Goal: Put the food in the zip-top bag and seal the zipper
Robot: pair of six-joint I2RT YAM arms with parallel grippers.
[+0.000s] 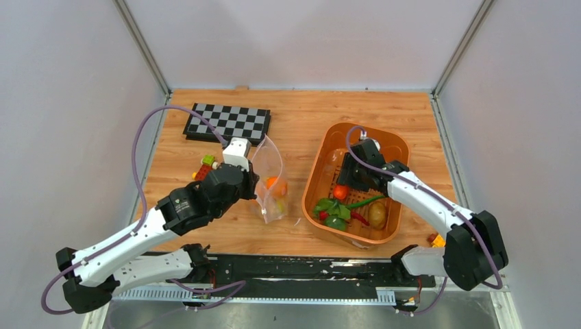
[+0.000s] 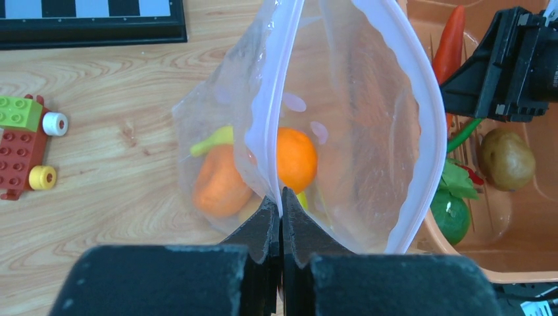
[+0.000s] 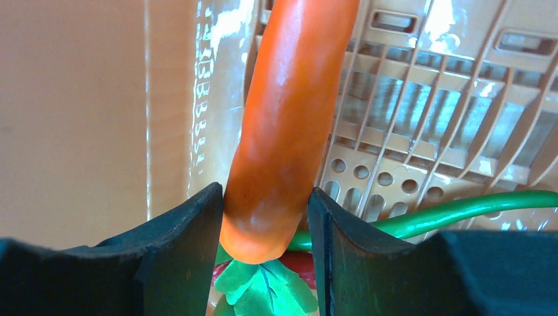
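Note:
The clear zip top bag point(image 2: 368, 131) stands with its mouth spread wide. At the near corner of that mouth, my left gripper is shut on the bag's edge. An orange fruit point(image 2: 296, 160), a second orange item point(image 2: 222, 181) and something yellow-green point(image 2: 214, 141) are inside the bag. Over in the orange basket point(image 1: 310, 179), my right gripper has one finger on each side of an orange carrot-like vegetable point(image 3: 283, 125). The fingers appear to touch its sides; whether they grip it cannot be told.
A potato point(image 1: 377, 214), a green chili point(image 1: 366, 202), a red chili point(image 3: 299, 265) and leafy greens point(image 1: 334, 207) lie in the basket. Toy blocks point(image 2: 23, 148) and a chessboard point(image 1: 229, 123) are on the table's left. Bare wood separates bag and basket.

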